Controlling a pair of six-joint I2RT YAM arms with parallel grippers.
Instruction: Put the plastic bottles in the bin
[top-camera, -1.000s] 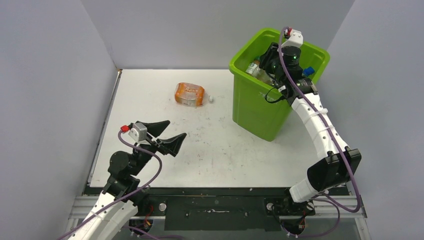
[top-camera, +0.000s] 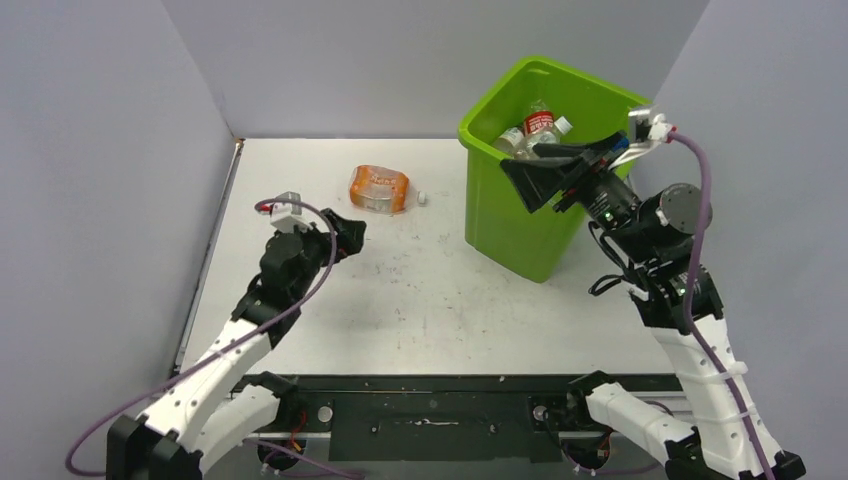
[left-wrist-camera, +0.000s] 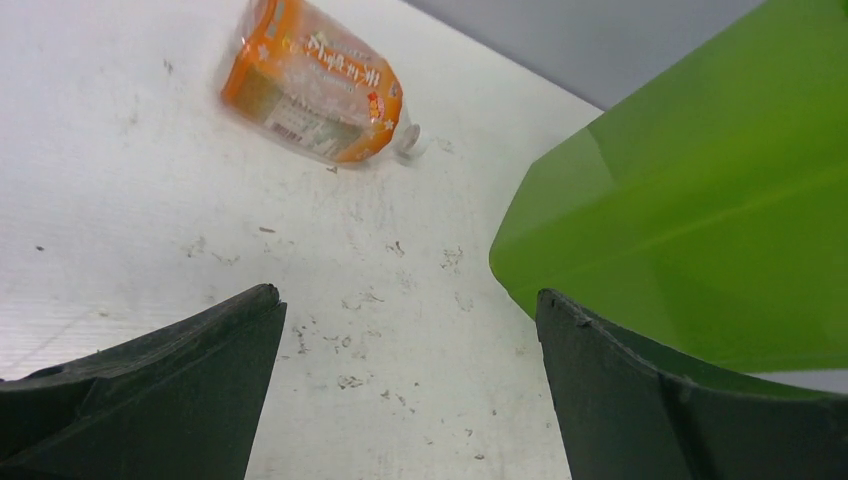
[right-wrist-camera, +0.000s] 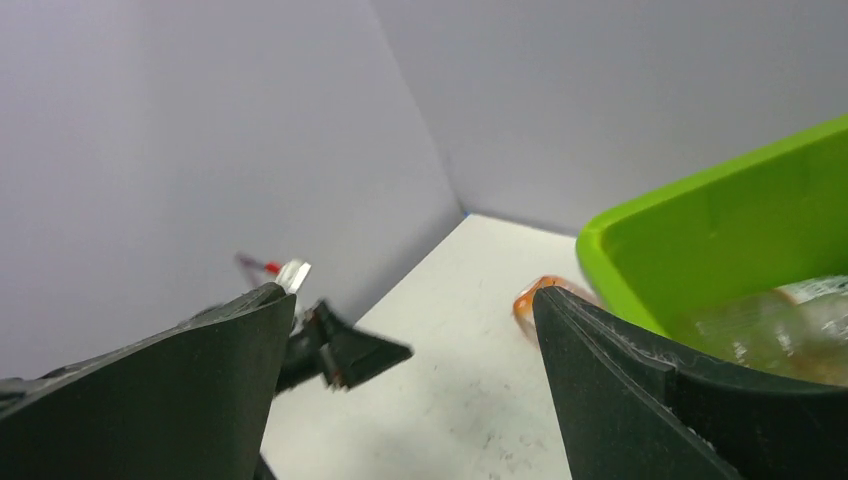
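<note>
A clear plastic bottle (top-camera: 379, 189) with an orange label and a white cap lies on its side at the back of the table. In the left wrist view the same bottle (left-wrist-camera: 318, 85) shows beyond the fingers, at the upper left. My left gripper (top-camera: 350, 236) hovers nearer the front than the bottle, open and empty. The green bin (top-camera: 510, 215) stands at the back right with several bottles (top-camera: 537, 131) inside. Over the bin's front rim is my right gripper (top-camera: 525, 170), open, holding nothing. Part of the bin's contents is hidden behind it.
Grey walls (top-camera: 420, 65) close in the back and both sides. The white table (top-camera: 400, 310) is bare in its middle and front. A purple cable (top-camera: 705, 210) runs along each arm.
My left gripper has moved away from the front edge toward the bottle and turned. The right gripper rose out of the bin, opened, and swung to its front rim. The orange-labelled bottle has not moved.
</note>
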